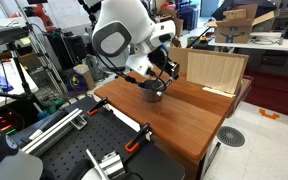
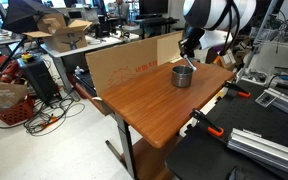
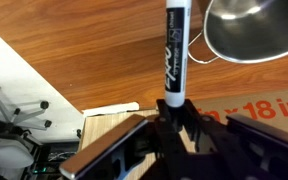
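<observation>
A white marker-like stick with black lettering [image 3: 176, 45] is clamped by my gripper, which is shut on one end of it in the wrist view. Its far end runs out of the top of that view. A grey metal pot [image 3: 264, 28] shows at the upper right there, just beside the stick. In exterior view 1 the pot [image 1: 151, 93] stands upright on the wooden table, with the gripper [image 1: 167, 72] close above it. From the other side, the pot [image 2: 182, 77] has the gripper near its rim; whether the stick touches it I cannot tell.
The wooden table [image 2: 134, 95] is bare to one side of the pot. An upright cardboard panel [image 1: 216, 70] borders the back edge. Black clamps [image 1: 138, 138] sit along the edge by the robot's black base table.
</observation>
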